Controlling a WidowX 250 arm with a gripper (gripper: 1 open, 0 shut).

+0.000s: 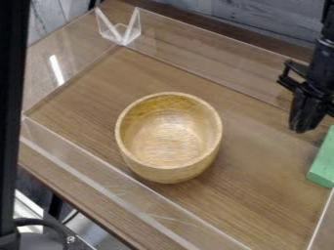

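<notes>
My black gripper [302, 124] hangs at the right edge over the wooden surface, shut, with nothing visible between its fingertips. Just below and right of it, a green block [318, 164] lies partly out of frame. A light wooden bowl [169, 139] stands at the centre, empty.
The wooden tray floor [124, 205] is mostly clear between bowl and gripper. Clear plastic walls run along the back and left, with a small transparent holder [119, 27] at the back left. A black object [33, 239] sits at the lower left edge.
</notes>
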